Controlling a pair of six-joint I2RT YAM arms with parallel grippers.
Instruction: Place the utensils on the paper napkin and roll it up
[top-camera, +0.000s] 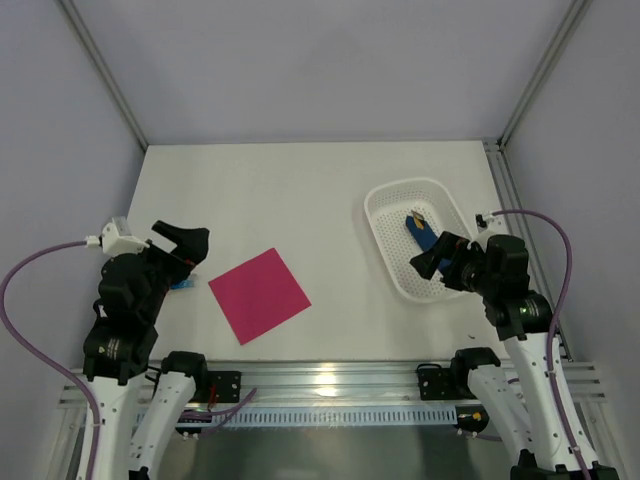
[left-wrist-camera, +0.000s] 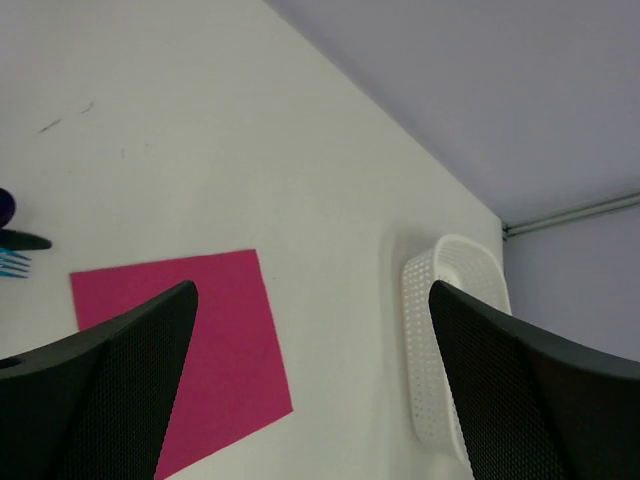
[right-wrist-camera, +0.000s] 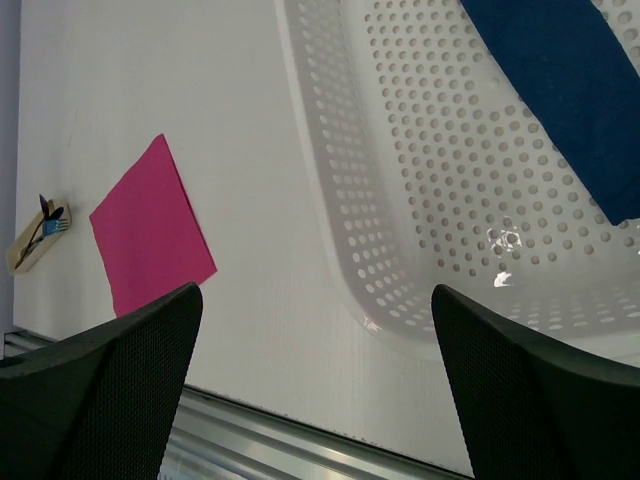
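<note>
A pink paper napkin (top-camera: 259, 296) lies flat and unrolled on the table's left half. Left of it, a small holder (right-wrist-camera: 30, 250) with dark and blue utensils (right-wrist-camera: 55, 226) is visible in the right wrist view, mostly hidden by the left arm from above. My left gripper (top-camera: 195, 238) hangs open over the table near the napkin's upper-left side. My right gripper (top-camera: 435, 255) is open above a white perforated basket (right-wrist-camera: 350, 220), which holds a folded dark blue cloth (right-wrist-camera: 560, 100) with something golden on it in the top view.
The white table (top-camera: 290, 190) is clear at the back and between napkin and basket. Walls and metal rails border it, with a rail along the front edge.
</note>
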